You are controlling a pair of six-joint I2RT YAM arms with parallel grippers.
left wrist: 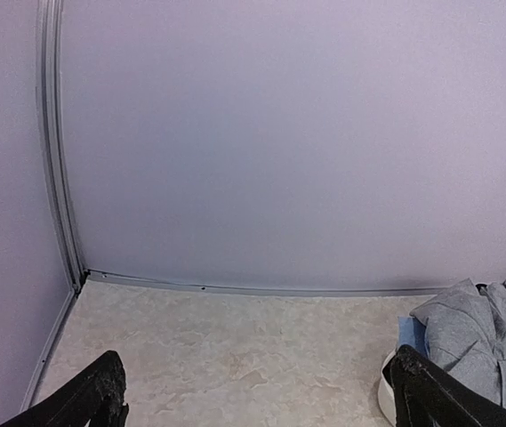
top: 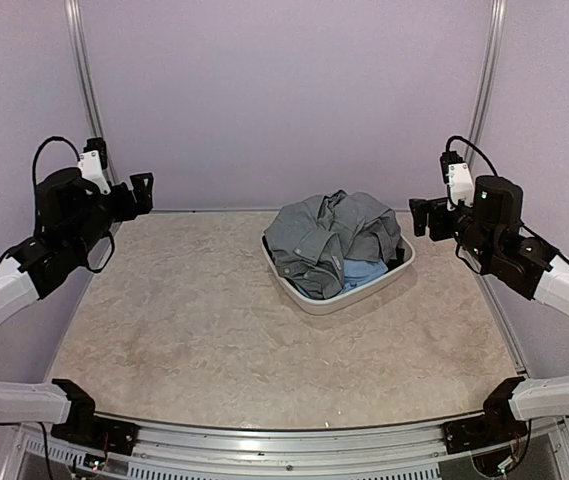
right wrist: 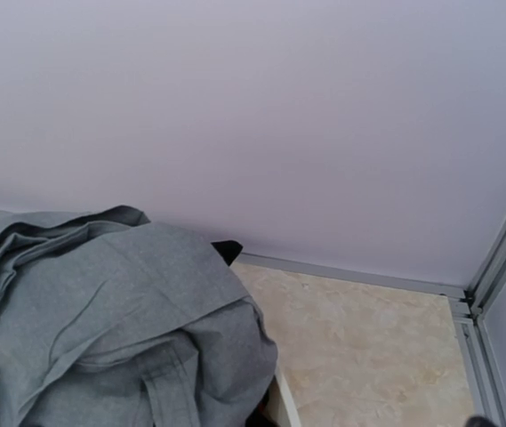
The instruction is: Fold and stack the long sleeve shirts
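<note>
A rumpled heap of grey shirts (top: 329, 240) fills a white oval basket (top: 319, 305) on the right half of the table, with a light blue garment (top: 362, 274) showing under it and some dark cloth at its edge. My left gripper (top: 140, 192) hangs raised at the left, open and empty, well away from the basket; its two fingers frame bare table in the left wrist view. My right gripper (top: 422, 215) is raised at the right rim of the basket, open, with the grey cloth (right wrist: 146, 302) below it in the right wrist view.
The tabletop (top: 179, 330) is clear across its left half and front. Pale panels (top: 284, 110) with metal rails enclose the back and both sides.
</note>
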